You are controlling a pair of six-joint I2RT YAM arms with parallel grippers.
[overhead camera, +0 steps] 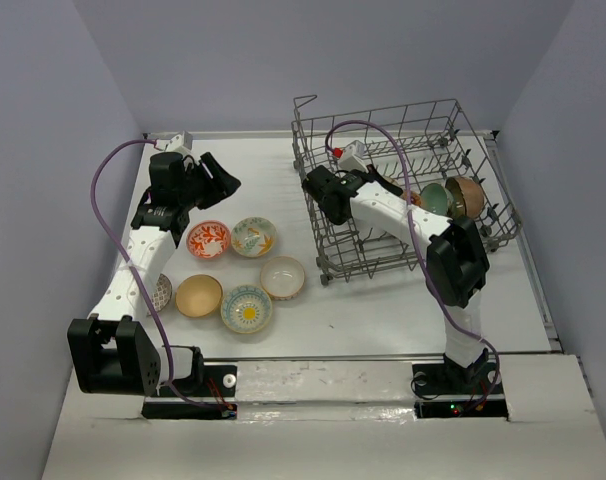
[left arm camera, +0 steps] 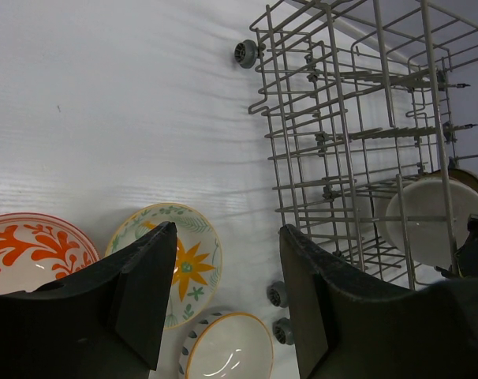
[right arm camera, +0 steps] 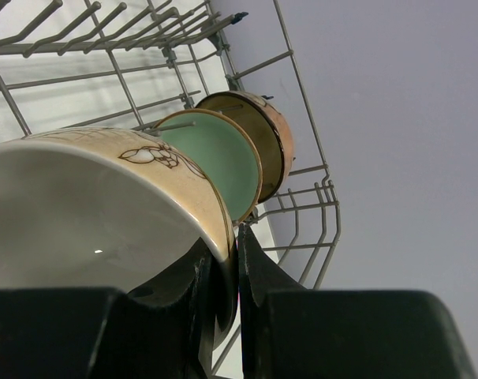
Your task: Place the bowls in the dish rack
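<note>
My right gripper is shut on the rim of a cream bowl [right arm camera: 89, 221] with a floral band, inside the wire dish rack [overhead camera: 373, 265]. A green bowl [right arm camera: 211, 158] and a brown bowl [right arm camera: 274, 138] stand on edge in the rack beyond it. My left gripper is open over the table's left side, above red-patterned [overhead camera: 209, 239], flower-patterned [overhead camera: 252, 236], white [overhead camera: 282, 277], tan [overhead camera: 198, 296] and yellow-centred [overhead camera: 247, 310] bowls. Another patterned bowl [overhead camera: 161, 291] is partly hidden by the left arm.
Grey walls surround the table. The white table [overhead camera: 363, 320] is clear in front of the rack and at the back left.
</note>
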